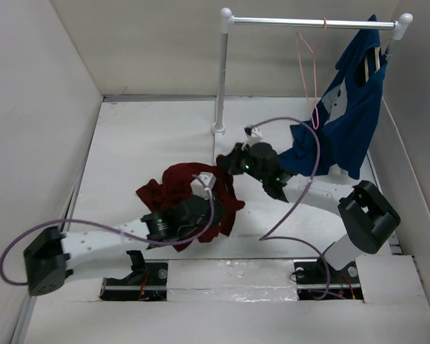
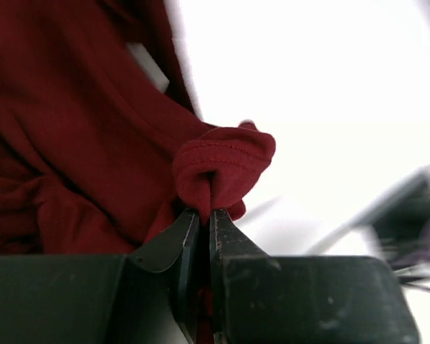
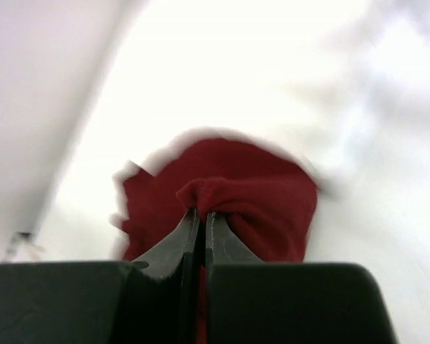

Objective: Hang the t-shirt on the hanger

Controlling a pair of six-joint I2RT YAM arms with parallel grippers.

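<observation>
A dark red t-shirt (image 1: 172, 186) lies crumpled on the white floor at front centre. My left gripper is shut on a bunched fold of it, which pokes up between the fingertips. At the shirt's back-right part, my right gripper is shut on another piece of the red cloth, lifted a little. An empty pink hanger (image 1: 314, 86) hangs from the metal rail (image 1: 279, 21) at the back right.
A blue garment (image 1: 351, 122) hangs on the rack's right end, its lower part near the floor behind my right arm. The rack's upright (image 1: 221, 86) stands at back centre. The back-left floor is clear.
</observation>
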